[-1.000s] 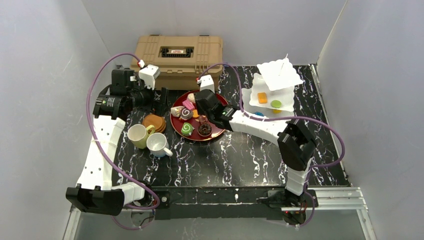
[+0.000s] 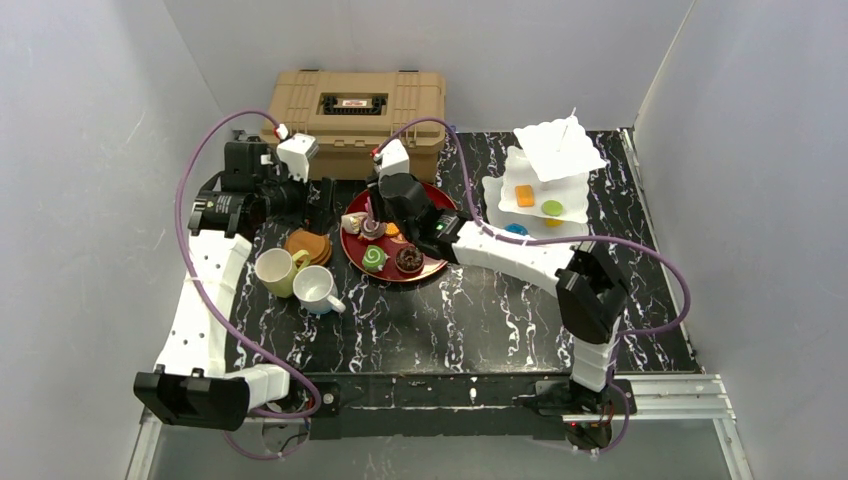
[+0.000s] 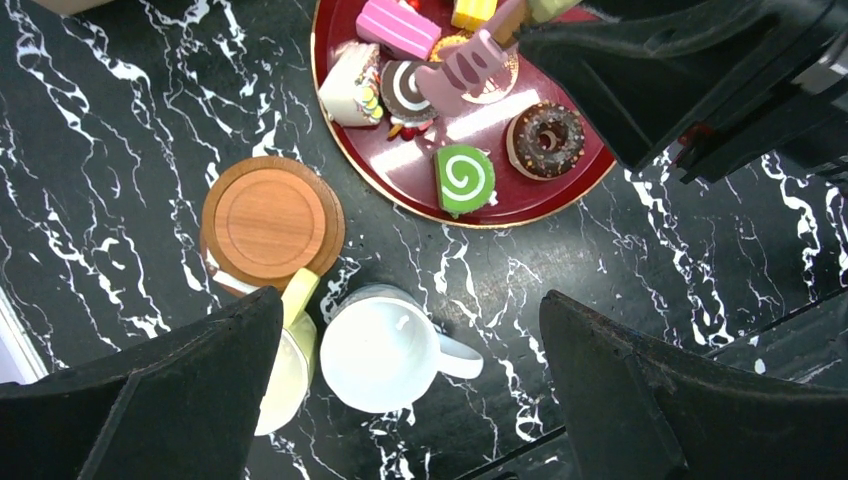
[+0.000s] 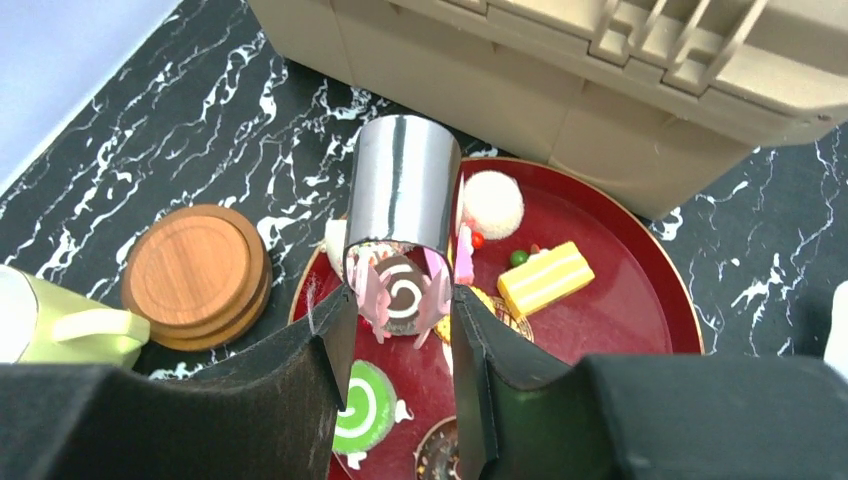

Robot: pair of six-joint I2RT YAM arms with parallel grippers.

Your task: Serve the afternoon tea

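Over the red plate [image 4: 640, 310] my right gripper holds a metal cylinder with pink prongs [image 4: 400, 180] at its fingertips, apparently tongs or a utensil, above a chocolate swirl sweet [image 3: 405, 90]. The plate also carries a green swirl sweet [image 3: 465, 180], a chocolate doughnut [image 3: 530, 155], a pink piece [image 3: 395, 25] and a yellow piece [image 4: 545, 280]. My left gripper stands open over two mugs, a white one [image 3: 375, 350] and a green one [image 2: 275, 272], with nothing between its fingers.
A tan toolbox [image 2: 355, 140] stands behind the plate. Wooden coasters [image 3: 270, 220] lie left of it. A tiered white stand [image 2: 550, 150] with small pieces is at the back right. The front middle of the table is clear.
My right gripper has moved left and slightly toward the back over the plate. The left arm has not visibly moved.
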